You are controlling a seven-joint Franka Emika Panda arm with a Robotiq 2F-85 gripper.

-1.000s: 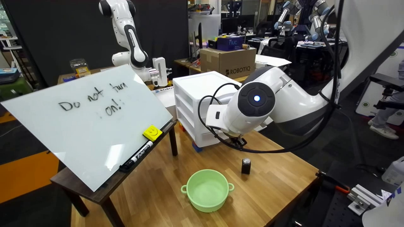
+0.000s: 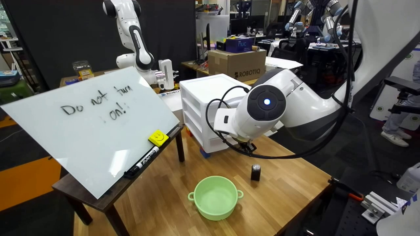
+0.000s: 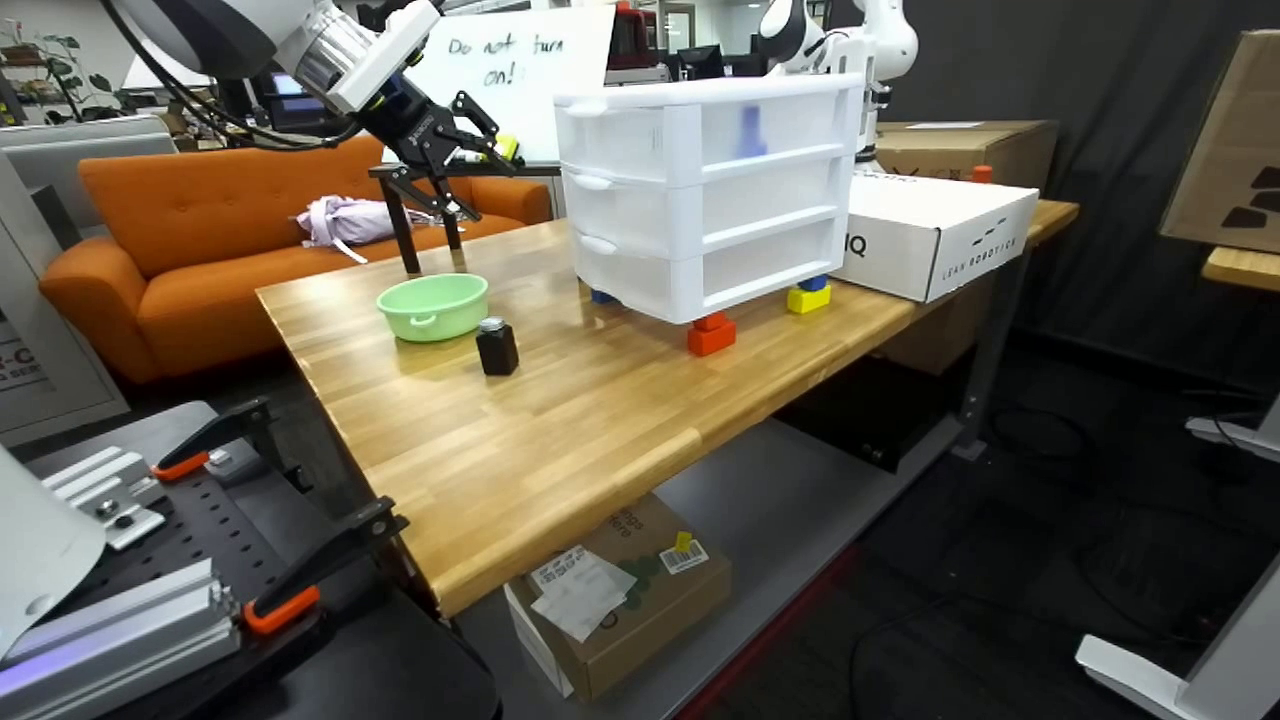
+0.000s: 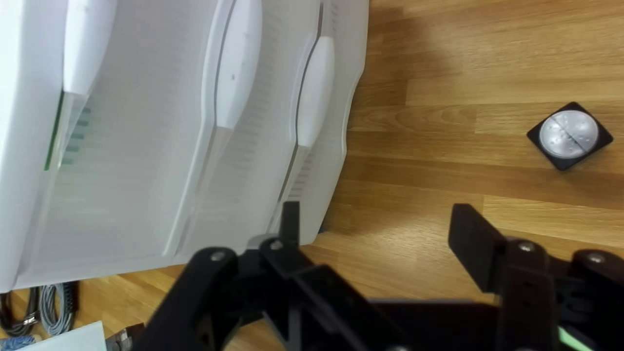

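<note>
My gripper is open in the wrist view, its fingers spread wide with nothing between them. It hangs above the wooden table, close to the front of the white drawer unit (image 4: 164,146), whose handles run down the left side of that view. In exterior view 2 the gripper (image 3: 489,186) is well above the tabletop. A dark shaker with a silver top (image 4: 568,134) stands upright on the table, apart from the fingers. The light green two-handled bowl (image 2: 215,196) sits nearby; its inside looks empty in exterior view 1.
A whiteboard (image 2: 90,122) with a yellow eraser (image 2: 158,138) and black marker (image 2: 146,156) leans on a dark stand. Red blocks (image 3: 711,334) and a yellow block (image 3: 809,300) are under the drawer unit. Bare table (image 3: 576,420) lies toward the near edge.
Neither my arm nor the objects on the table have visibly moved. Only a person's legs at the far right edge have shifted slightly.
</note>
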